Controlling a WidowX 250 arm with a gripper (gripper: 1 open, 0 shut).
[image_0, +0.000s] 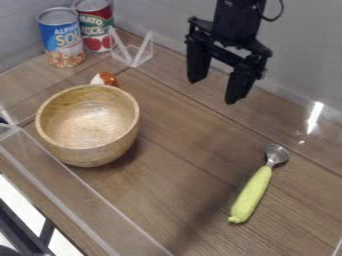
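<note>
My black gripper (218, 70) hangs open over the back of the wooden table, its two fingers apart with nothing seen between them. Below and to its left is a tan wooden bowl (87, 139). A spoon-like utensil with a pale yellow-green handle (250, 194) lies at the front right. A small orange-brown object (103, 81) rests behind the bowl.
An Alpha soup can (63, 40) and a red can (96, 25) stand at the back left, beside a clear angular holder (130, 50). A pale wall runs along the back. The table's middle is clear.
</note>
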